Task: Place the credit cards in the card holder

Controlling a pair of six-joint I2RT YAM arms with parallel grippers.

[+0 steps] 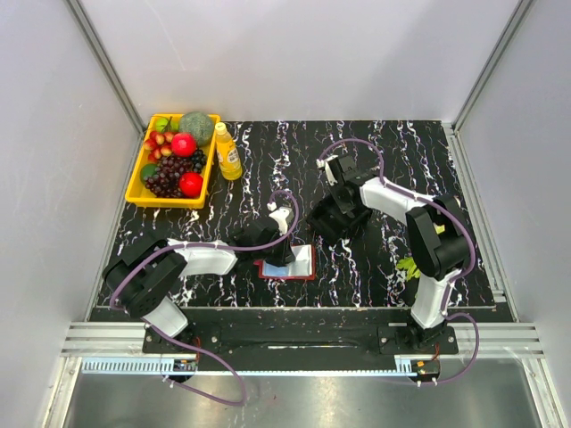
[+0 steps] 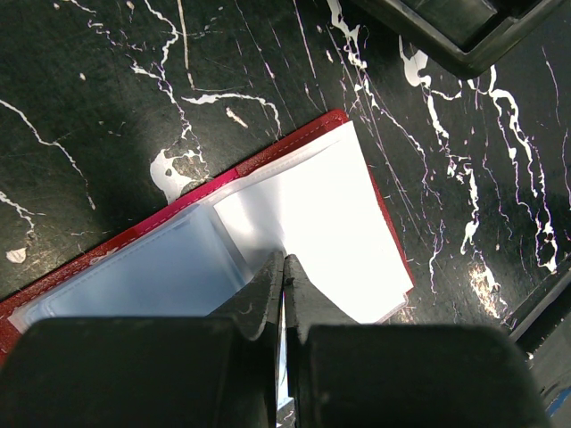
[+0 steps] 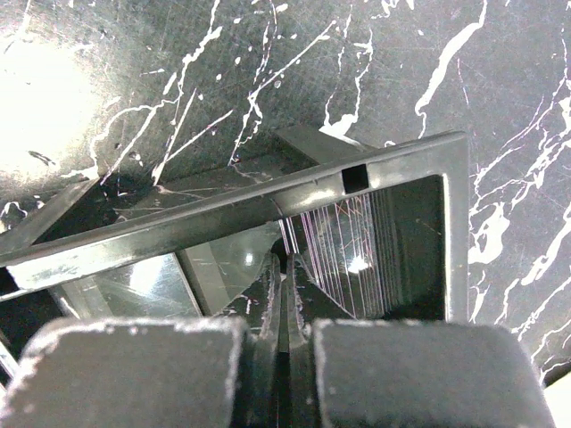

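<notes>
An open card holder (image 2: 321, 223) with red cover, white and pale blue sleeves lies on the black marble table; my left gripper is shut over it, its tips at the sleeves, nothing clear between them. My right gripper is shut and empty, its tips inside a black tray (image 3: 375, 160) beside thin striped edges, which look like cards but are hard to tell apart.
A yellow basket of fruit (image 1: 136, 187) and a yellow bottle (image 1: 227, 156) stand at the back left. Greens (image 1: 409, 267) lie at the right under the right arm. The back middle is clear.
</notes>
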